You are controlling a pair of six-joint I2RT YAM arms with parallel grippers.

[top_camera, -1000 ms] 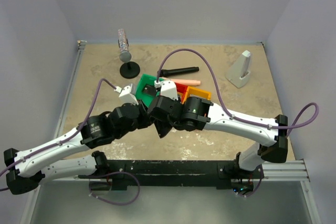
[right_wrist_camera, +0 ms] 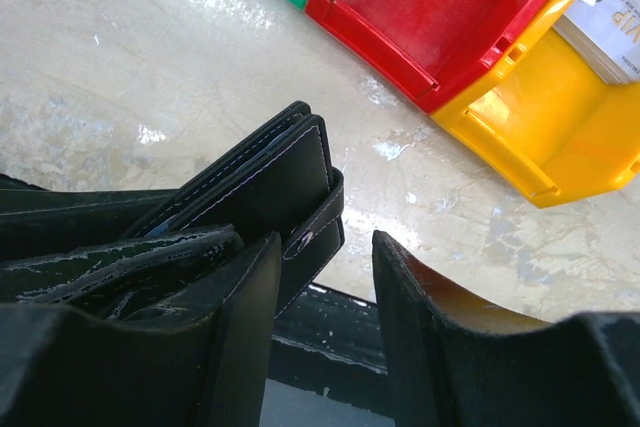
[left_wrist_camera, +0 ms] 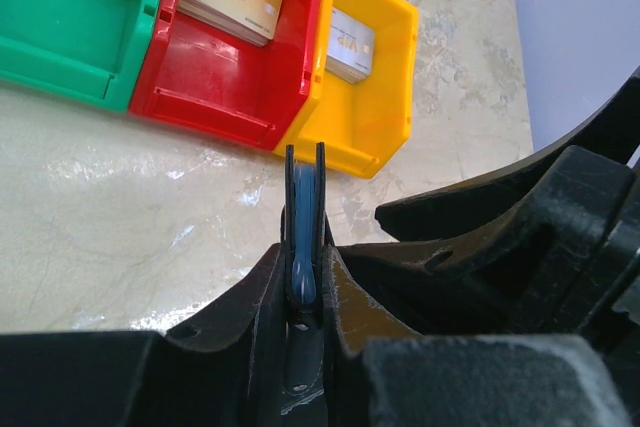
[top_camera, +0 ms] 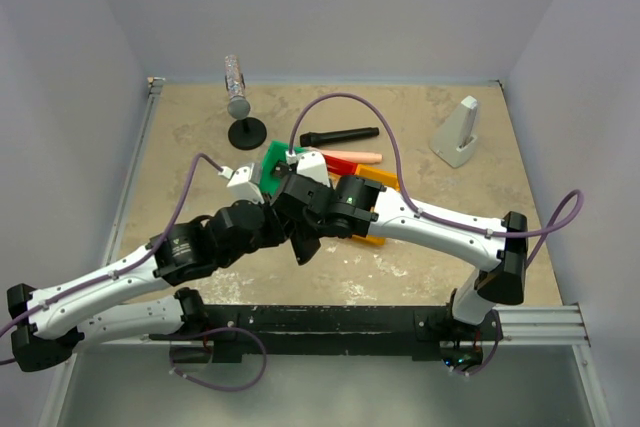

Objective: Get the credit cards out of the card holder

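Note:
The black leather card holder (right_wrist_camera: 260, 177) is in the middle, under both grippers. My left gripper is shut on it; in the left wrist view it shows edge-on, with a blue strip inside. My right gripper is open at the holder, one finger over its strap, the other off to the right above the table. From above, both grippers hide most of the holder. Whether cards are inside is not clear.
Behind are green (left_wrist_camera: 75, 47), red (left_wrist_camera: 215, 77) and yellow (left_wrist_camera: 350, 122) bins with cards in them. A dark microphone (top_camera: 340, 136), a bottle on a stand (top_camera: 237, 87) and a white holder (top_camera: 455, 132) stand farther back. The front of the table is mostly clear.
The right arm has shifted slightly to the left, its wrist turning a little, over the last second. The left arm is nearly still.

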